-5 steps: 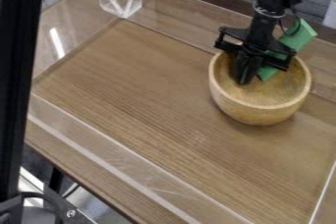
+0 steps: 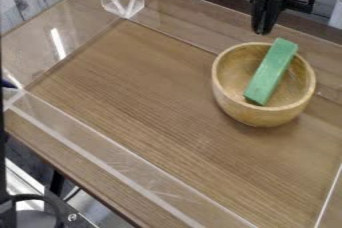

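Note:
My gripper point(image 2: 263, 17) is at the top right edge of the view, above and behind a tan round bowl point(image 2: 235, 109); only its lower part shows, and whether it is open or shut is hard to make out. A green rectangular block point(image 2: 273, 70) lies lengthwise inside the bowl, its far end near the back rim.
The wooden table point(image 2: 120, 122) is mostly bare on the left and in front. A small clear angular object point(image 2: 122, 2) stands at the back left. A grey wall edge runs along the top. Clear strips run along the table's left and front edges.
My gripper has lifted out of the bowl and moved back toward the top edge. The green block, tilted up at the bowl's back earlier, now lies down in the bowl.

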